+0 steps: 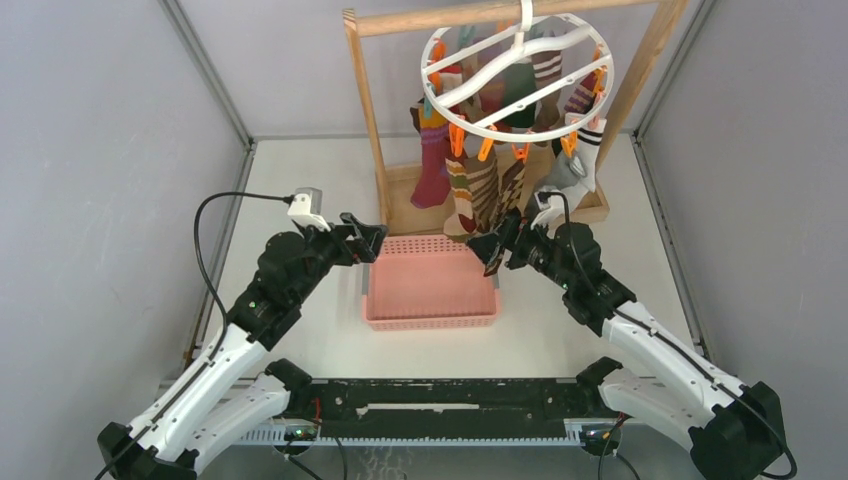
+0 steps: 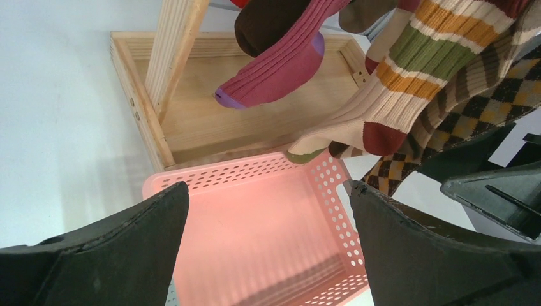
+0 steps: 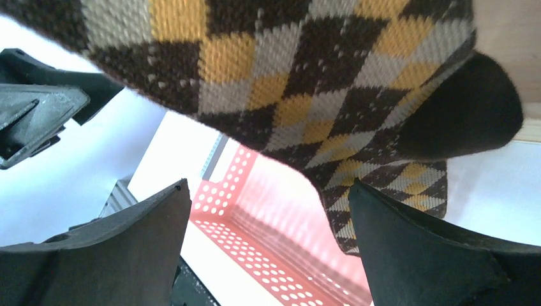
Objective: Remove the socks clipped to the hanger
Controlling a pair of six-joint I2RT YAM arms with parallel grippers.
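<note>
Socks hang on orange and other clips from a white round hanger (image 1: pixel 517 130). My left gripper (image 1: pixel 370 240) is open left of them; in its wrist view the striped sock (image 2: pixel 415 76) and magenta sock (image 2: pixel 274 76) hang beyond its empty fingers. My right gripper (image 1: pixel 492 243) is open at the lower part of a brown-yellow argyle sock (image 3: pixel 300 76), which hangs down between and just beyond its fingers. Whether they touch it is unclear.
A pink basket (image 1: pixel 430 322) lies on the white table (image 1: pixel 300 170) below the socks. A wooden stand (image 1: pixel 365 90) with a tray base carries the hanger. Table space is clear left of the basket.
</note>
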